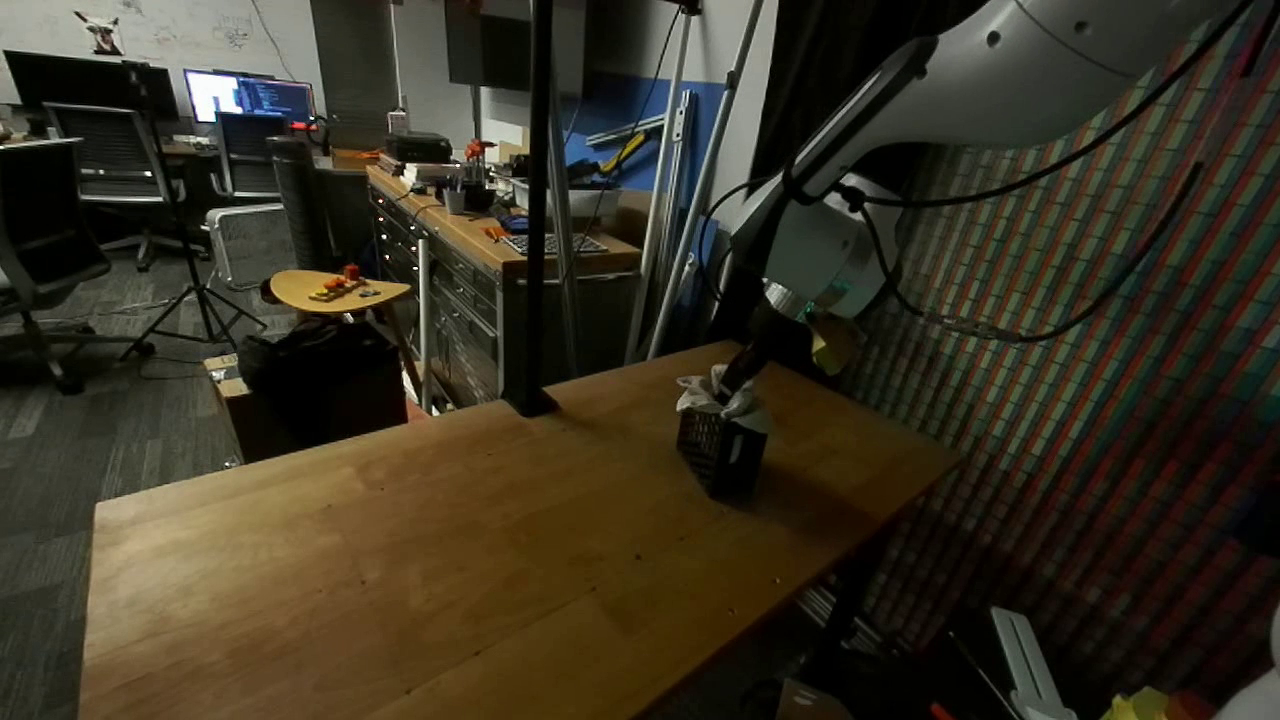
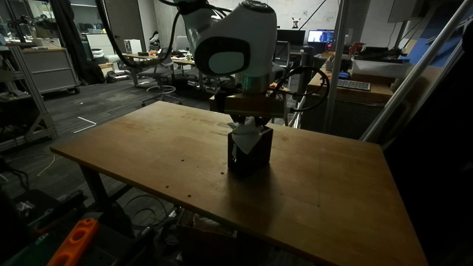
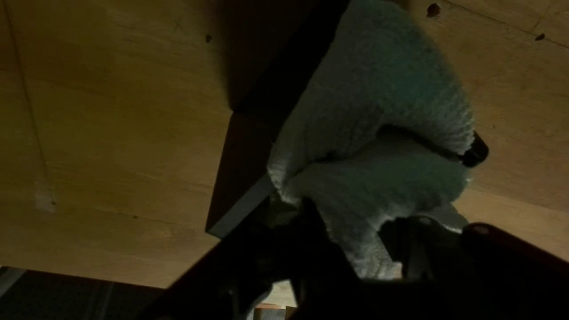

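Observation:
A pale grey-white cloth (image 3: 373, 117) rises bunched above the rim of a small black basket (image 1: 720, 454); one flap (image 2: 247, 138) hangs over its side. My gripper (image 1: 741, 374) is at the basket's top and points down into the cloth. In the wrist view, cloth fills the space between the dark fingers, which are part open. Shadow and cloth hide the exact contact. The basket stands upright on the wooden table (image 2: 310, 177); its inside is covered by the cloth.
Most of the tabletop (image 1: 396, 564) is bare. A black upright post (image 1: 536, 240) stands at the back edge of the table. A patterned curtain (image 1: 1080, 360) hangs beyond the side nearest the arm.

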